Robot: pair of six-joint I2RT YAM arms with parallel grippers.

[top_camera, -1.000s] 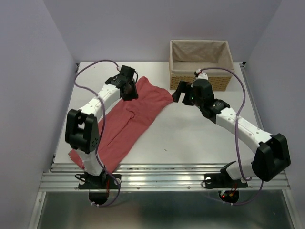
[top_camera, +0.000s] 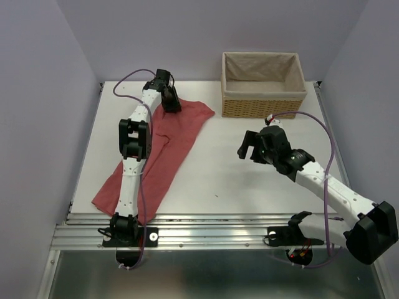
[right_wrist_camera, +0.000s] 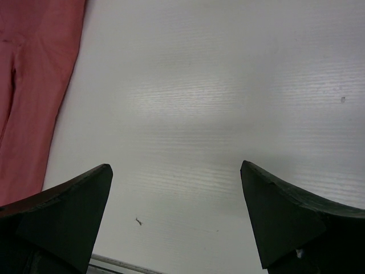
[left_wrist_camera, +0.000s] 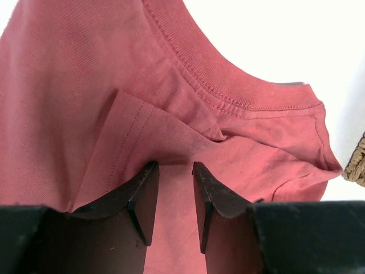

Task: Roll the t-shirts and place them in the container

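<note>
A red t-shirt (top_camera: 173,146) lies long and narrow on the left of the white table, slanting from back right to front left, partly hidden under my left arm. At its back end is my left gripper (top_camera: 173,111). In the left wrist view, that gripper is partly open, its fingertips a little apart over the shirt's cloth (left_wrist_camera: 171,134), with no cloth visibly pinched. The ribbed collar (left_wrist_camera: 228,91) curves beyond them. My right gripper (top_camera: 247,156) stands wide open above bare table, and only the shirt's edge (right_wrist_camera: 45,85) enters its wrist view.
A wicker basket (top_camera: 262,107) with a pale lining stands at the back right, apart from the shirt. Bare white table (top_camera: 218,174) fills the middle and right. A metal rail (top_camera: 212,228) runs along the front.
The shirt's back end has shifted left since about a second ago. The right arm drew back from the shirt's corner towards the front right.
</note>
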